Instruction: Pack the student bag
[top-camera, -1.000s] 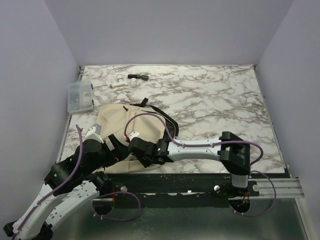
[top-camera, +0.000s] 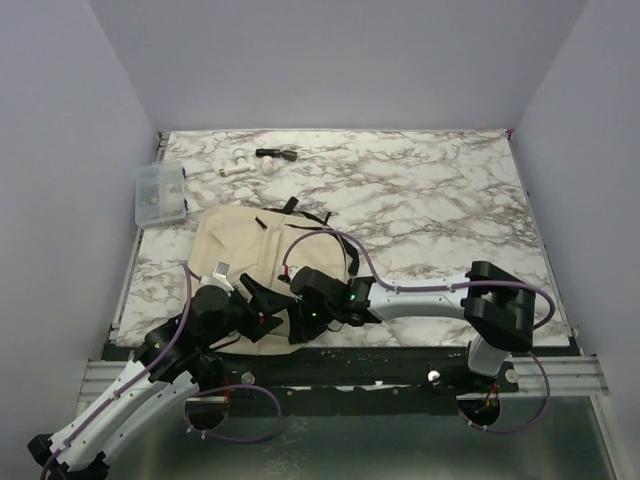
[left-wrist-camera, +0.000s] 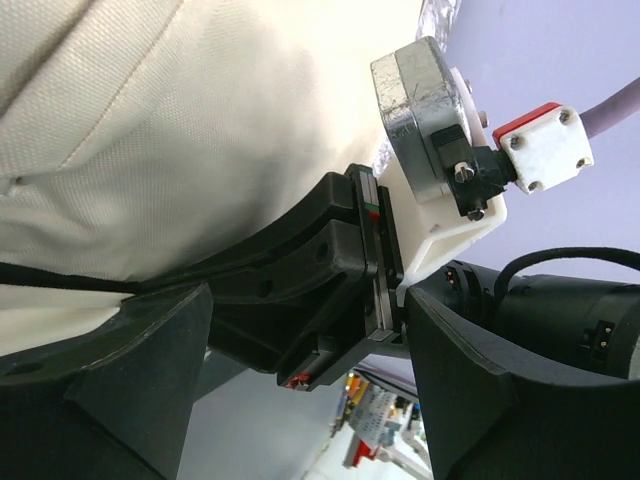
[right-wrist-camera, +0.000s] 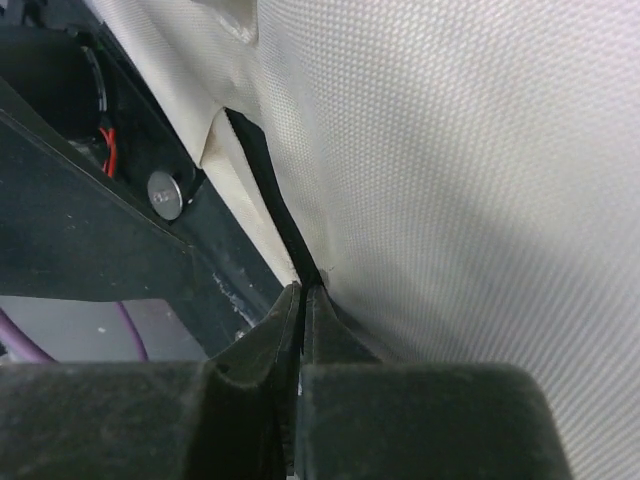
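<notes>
A cream bag with black straps lies on the marble table at the left front, its lower part covered by my arms in the top view. In the right wrist view my right gripper is shut, and a thin black strip along the bag's edge runs in between its fingertips. The same strip appears in the left wrist view, leading to the right gripper's fingers. Just beside it, my left gripper stands open, its fingers spread either side of the right gripper in that view. Whether the grippers touch, I cannot tell.
A clear plastic box stands at the left edge. Behind the bag lie a black flashlight-like object and small white items. The table's right half is mostly bare, apart from the right arm at its front.
Both grippers have shifted to the right along the bag's front edge, and the left one now overlaps the right more closely. The items at the back have not moved.
</notes>
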